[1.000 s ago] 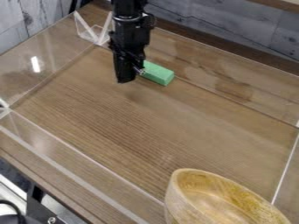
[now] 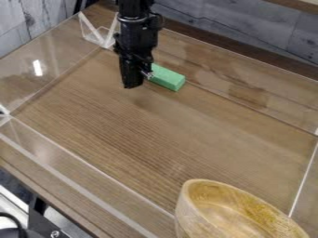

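Observation:
My black gripper (image 2: pixel 133 74) hangs low over the wooden table near the back centre, beside a green block (image 2: pixel 165 79) that lies just to its right. The fingers are small and dark here, so I cannot tell whether they are open or shut.
A yellow container (image 2: pixel 225 212) stands at the front right corner. Clear plastic edges line the left and back-left of the table, and a wall runs along the back. The middle and right of the table are otherwise clear.

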